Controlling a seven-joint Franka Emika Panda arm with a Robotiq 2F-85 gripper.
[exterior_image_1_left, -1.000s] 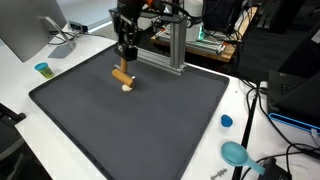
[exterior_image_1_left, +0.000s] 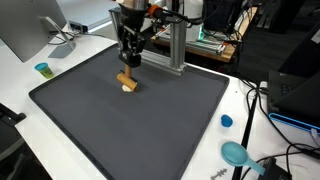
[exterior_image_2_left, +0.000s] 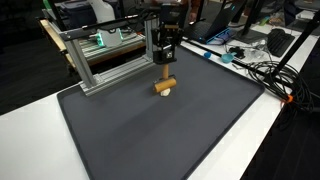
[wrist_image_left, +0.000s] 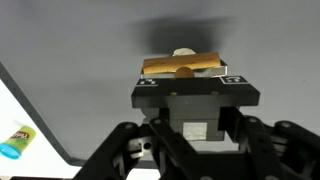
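Observation:
A wooden mallet-like piece stands near the far edge of the grey board, its head (exterior_image_1_left: 127, 82) lying crosswise at the bottom and its handle (exterior_image_2_left: 165, 72) rising upright. My gripper (exterior_image_2_left: 166, 56) is over the handle's top end. In the wrist view the wooden head (wrist_image_left: 182, 65) lies just beyond the dark gripper front, with the handle's round part (wrist_image_left: 184, 72) partly covered. A small whitish round piece (wrist_image_left: 183, 51) shows beside the head. The gripper body hides the fingertips, so how tightly they sit around the handle is unclear.
The grey board (exterior_image_1_left: 120, 125) is bare around the piece. A metal frame (exterior_image_2_left: 115, 72) stands close to the gripper. A small tub (exterior_image_1_left: 43, 70) sits off the board at the left; a blue object (exterior_image_1_left: 226, 121) and a teal scoop (exterior_image_1_left: 238, 155) lie at the right.
My gripper and the wooden piece have shifted slightly together, down and to the right in exterior view 1. The handle stays under the gripper throughout.

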